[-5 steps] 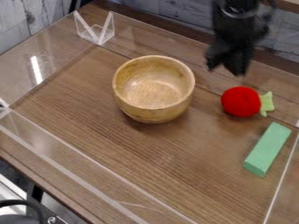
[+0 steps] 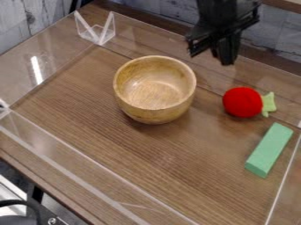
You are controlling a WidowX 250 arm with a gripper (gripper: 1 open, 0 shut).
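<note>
My gripper (image 2: 219, 41) hangs over the back right of the wooden table, a black mechanism with its fingertips above the surface; it looks shut, with nothing visible between its fingers. Below it to the right lies a red round object (image 2: 242, 102), with a small yellow-green piece (image 2: 268, 104) beside it. A light wooden bowl (image 2: 154, 89) sits left of centre. A mint-green block (image 2: 269, 149) lies at the front right.
A clear plastic or wire item (image 2: 97, 27) stands at the back left. The front and left of the table (image 2: 94, 158) are otherwise bare. A dark cable or hose shows at the lower left corner.
My gripper has shifted to the left and slightly toward the back over the last second. The objects on the table have stayed in place.
</note>
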